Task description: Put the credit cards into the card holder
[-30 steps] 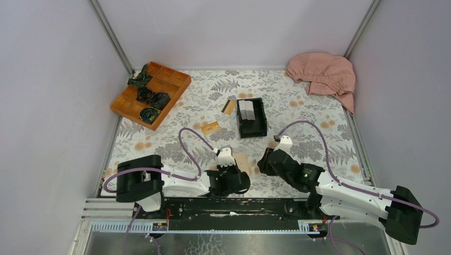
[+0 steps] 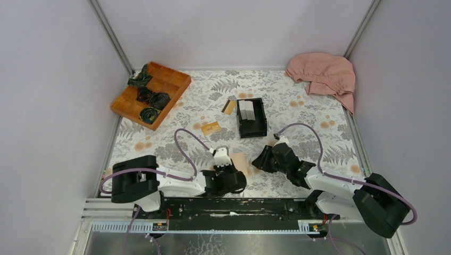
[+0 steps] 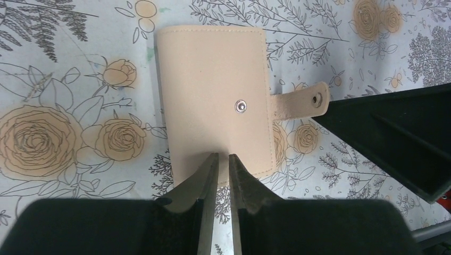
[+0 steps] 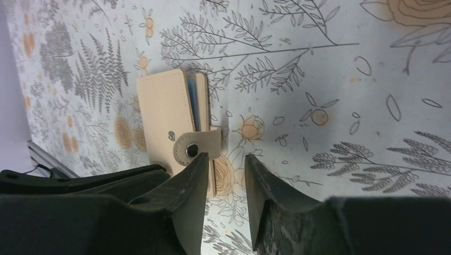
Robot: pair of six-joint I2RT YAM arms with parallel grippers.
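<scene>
The beige card holder (image 2: 242, 162) lies on the table between my two grippers. Its front snap faces up and its strap (image 3: 300, 102) is unfastened, sticking out to the side in the left wrist view. Something blue shows between the holder's (image 4: 164, 109) layers in the right wrist view. My left gripper hovers over the holder's near edge, fingers slightly apart and empty. Beside the strap, my right gripper has a wider empty gap. Two gold cards (image 2: 210, 128) lie apart on the cloth, the second card (image 2: 228, 107) beside the black box.
A black box (image 2: 259, 128) with white items stands beyond the grippers. An orange tray (image 2: 177, 85) with dark coiled cables sits at back left, and a pink cloth (image 2: 323, 74) at back right. Patterned table cloth is clear around the holder.
My right gripper has moved a little left toward the holder, its arm swinging inward. My left gripper has shifted slightly left. The cards and the box have not moved.
</scene>
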